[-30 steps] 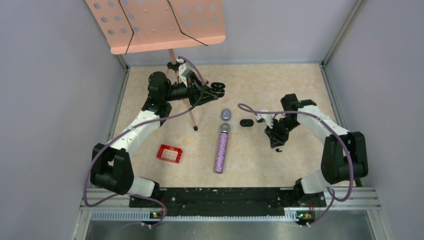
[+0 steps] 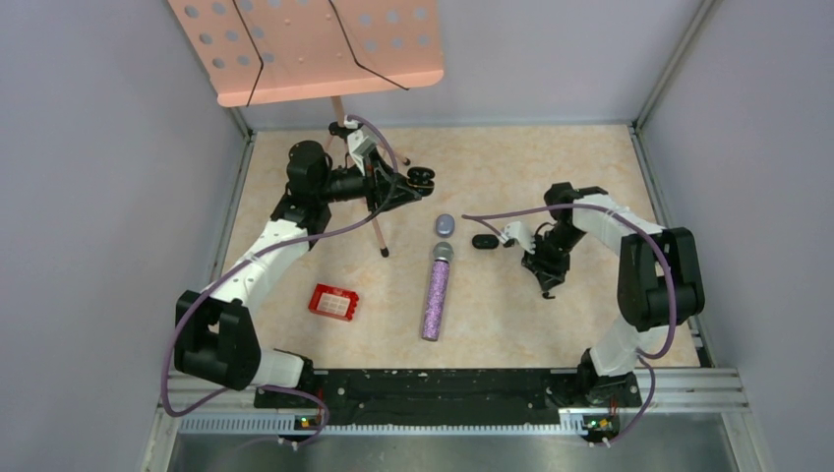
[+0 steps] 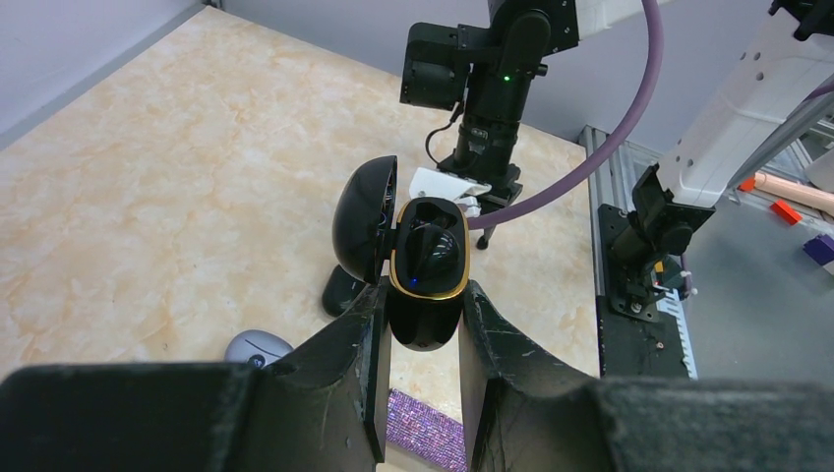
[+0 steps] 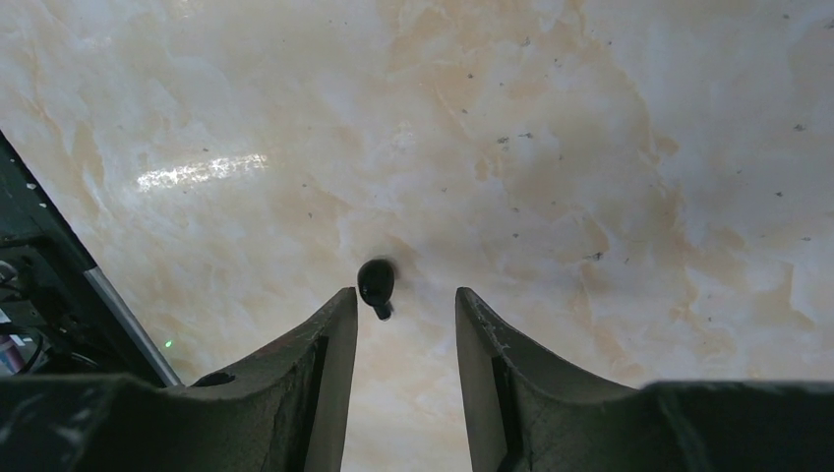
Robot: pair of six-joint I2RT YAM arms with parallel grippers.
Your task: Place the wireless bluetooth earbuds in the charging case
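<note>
A glossy black charging case (image 3: 425,258) with gold trim hangs raised, lid up, with my left gripper shut on it; in the top view it is left of centre. A small black earbud (image 4: 376,283) lies on the table in the right wrist view, just beyond the fingertips of my right gripper, which is part open and empty above it. The top view shows that earbud (image 2: 548,295) just in front of the right gripper.
A black oval object (image 2: 485,242), a grey-blue mouse-like object (image 2: 445,224), a purple glitter microphone (image 2: 436,295) and a red box (image 2: 333,302) lie on the table. A pink stand (image 2: 305,49) rises at the back left. The front right is clear.
My right arm has shifted inward over the last second, its gripper staying close over the earbud. The left gripper with the case has moved slightly left.
</note>
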